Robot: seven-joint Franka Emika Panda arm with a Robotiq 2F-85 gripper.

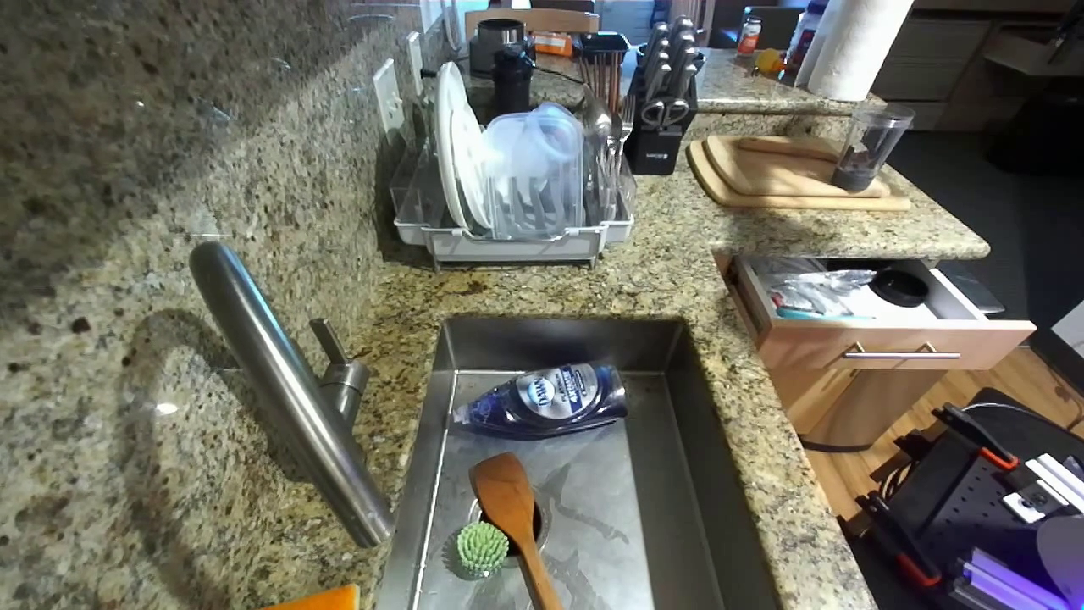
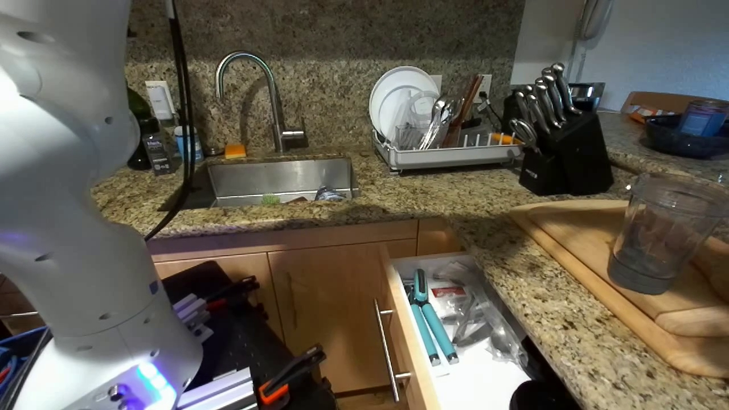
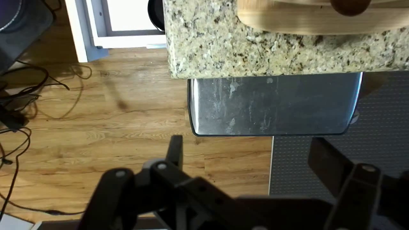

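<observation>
My gripper stands open over the floor in the wrist view, its two dark fingers (image 3: 175,151) wide apart and nothing between them. Ahead of it juts the granite counter edge, with wooden cutting boards (image 3: 283,19) on top. A clear plastic cup (image 1: 871,149) with a dark base sits on the boards. Inside the sink (image 1: 610,488) lie a blue Dawn bottle (image 1: 556,401), a wooden spatula (image 1: 508,495) and a green scrub brush (image 1: 482,547). The drawer (image 2: 471,382) is pulled out, holding a teal-handled tool (image 2: 430,321) and plastic bags. The second exterior view includes the white arm but not the gripper.
A dish rack (image 2: 454,157) with plates and utensils stands right of the faucet (image 2: 273,102), near a black knife block (image 2: 567,154). Below the counter edge is a bin with a dark lid (image 3: 274,107). Loose cables (image 3: 23,92) lie on the floor at left.
</observation>
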